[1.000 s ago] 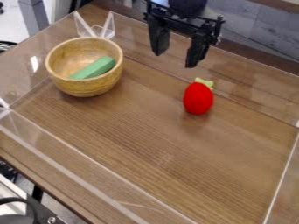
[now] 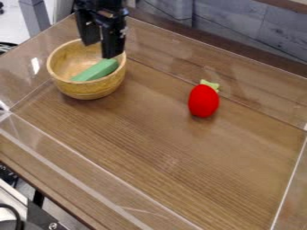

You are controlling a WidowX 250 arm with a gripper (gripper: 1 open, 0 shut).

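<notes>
My dark gripper (image 2: 100,38) is open above the upper part of a tan bowl (image 2: 72,85), with nothing seen between its fingers. A green oblong piece (image 2: 93,71) lies in the bowl, just below the gripper. On the right half of the wooden table (image 2: 168,171) sits a red oval object (image 2: 203,102), with a small pale yellow-green piece (image 2: 210,84) behind it, partly hidden.
The table's centre and lower right are clear. A grey wooden wall (image 2: 258,27) runs along the back. The table's front left edge borders a dark area with cables.
My gripper has moved left from the back middle of the table to over the bowl. The bowl, green piece and red object appear unmoved.
</notes>
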